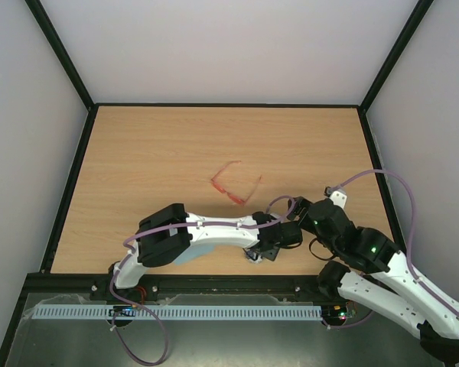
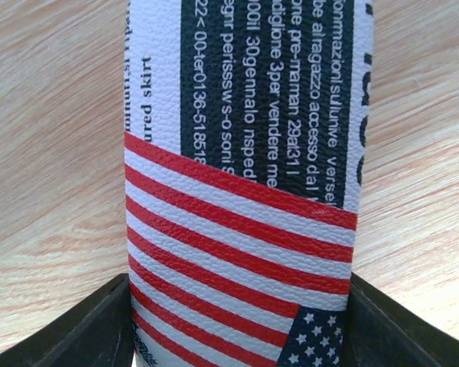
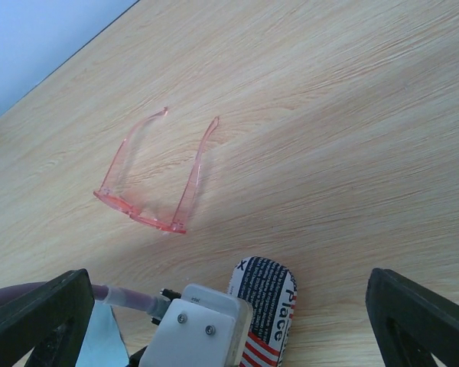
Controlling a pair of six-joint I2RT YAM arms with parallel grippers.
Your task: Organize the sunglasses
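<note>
A glasses case (image 2: pixel 241 191), printed with black-and-white text, red stripes and stars, fills the middle of the left wrist view. The fingers of my left gripper straddle its lower part; whether they press on it I cannot tell. Pink sunglasses (image 1: pixel 237 197) lie open on the table, above my left arm in the top view. In the right wrist view, my right gripper is open, above and behind the case (image 3: pixel 264 306), with nothing between its fingers.
A light blue cloth (image 1: pixel 193 254) lies under the left arm near the front edge. The back and left of the wooden table (image 1: pixel 145 145) are clear.
</note>
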